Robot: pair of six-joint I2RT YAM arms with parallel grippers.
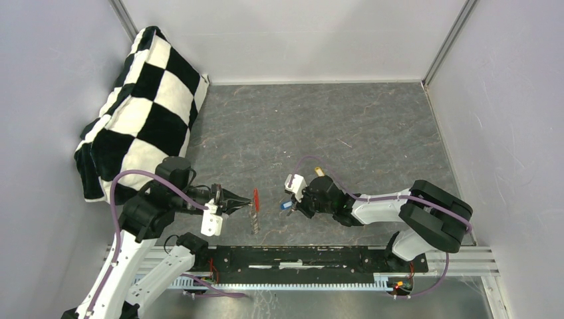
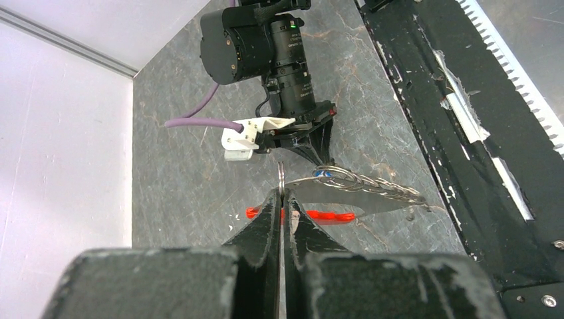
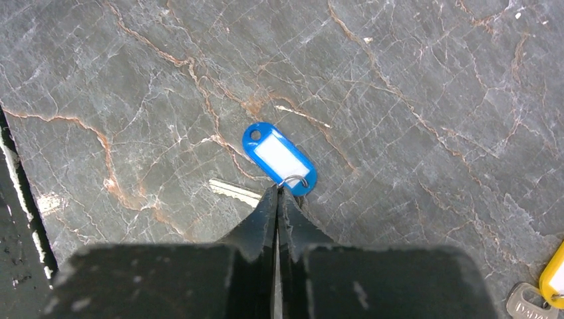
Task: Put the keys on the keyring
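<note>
My left gripper is shut on the metal keyring (image 2: 281, 174), which stands nearly edge-on between the fingertips. A red piece (image 2: 330, 217) and a silver chain (image 2: 376, 185) hang with it; the top view shows the red piece (image 1: 257, 197) just right of that gripper (image 1: 250, 203). On the table a blue key tag (image 3: 281, 157) lies flat with a white label. Its thin split ring (image 3: 293, 179) meets the tips of my right gripper, which is shut; whether the ring is pinched I cannot tell. The tag's key (image 3: 234, 191) points left, partly hidden by the fingers.
A yellow key tag (image 3: 555, 278) with a key (image 3: 529, 302) lies farther off, seen at the right wrist view's lower right. A checkered cushion (image 1: 143, 106) fills the back left. The rear of the table (image 1: 319, 119) is otherwise clear. A black rail (image 1: 299, 258) runs along the front.
</note>
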